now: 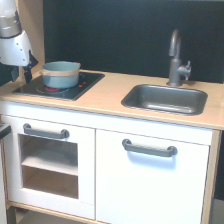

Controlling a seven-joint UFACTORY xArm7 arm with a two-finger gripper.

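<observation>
The white robot arm with its dark gripper [21, 74] is at the upper left edge, above the left end of the counter and left of a blue pot [61, 78]. The pot rests on the black cooktop [89, 87]. The gripper is small and dark in this view, so I cannot tell how its fingers stand.
A steel sink [136, 98] with a tap [175, 71] is set in the right of the wooden counter [113, 87]. Below are cabinet doors with grey handles, the left one [45, 132] showing shelves behind it. The counter between cooktop and sink is clear.
</observation>
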